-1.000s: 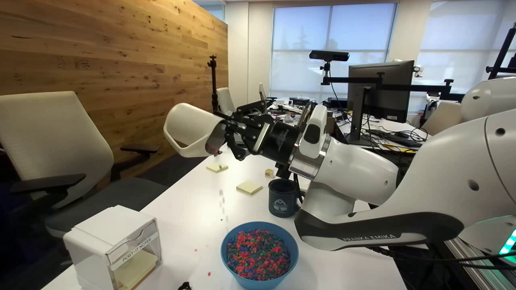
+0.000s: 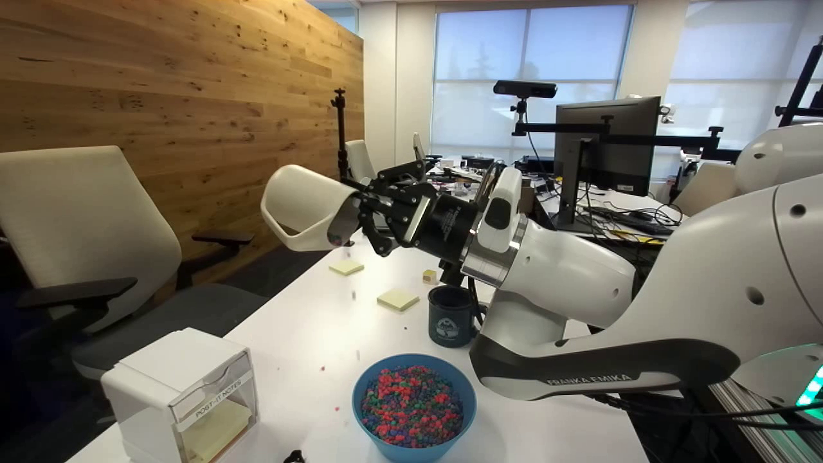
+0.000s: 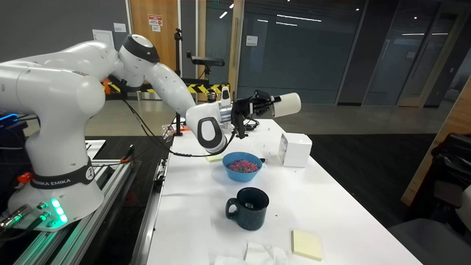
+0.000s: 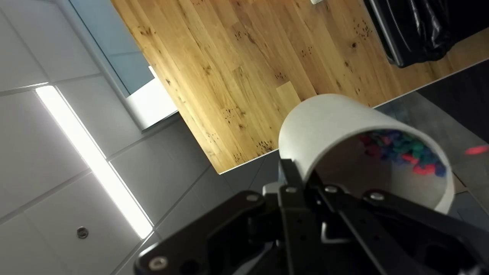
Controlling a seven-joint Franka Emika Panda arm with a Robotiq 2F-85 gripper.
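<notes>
A white cup [image 2: 305, 207] is tipped on its side high over the table, with my gripper [image 2: 356, 209] shut on its wall. In the wrist view the mouth of the cup [image 4: 316, 126] faces the camera, and some red, blue and green bits [image 4: 403, 149] lie inside near the rim. One red bit [image 4: 477, 149] is in the air outside it. Below stands a blue bowl [image 2: 364, 420] holding many small red, blue and green bits [image 2: 413, 405]. A few loose bits [image 2: 337, 409] show to the left of the bowl, in the air or on the table.
A dark mug [image 3: 250, 214] stands near the bowl. Beyond the bowl from the mug is a white Post-it box [image 3: 296, 150]. Yellow note pads [image 2: 398, 299] and crumpled tissue [image 3: 260, 255] lie on the table. An office chair [image 2: 85, 208] stands beside it.
The arm and cup look unmoved. Fewer bits show at the cup's lower rim, and the scattered bits below it are in different places.
</notes>
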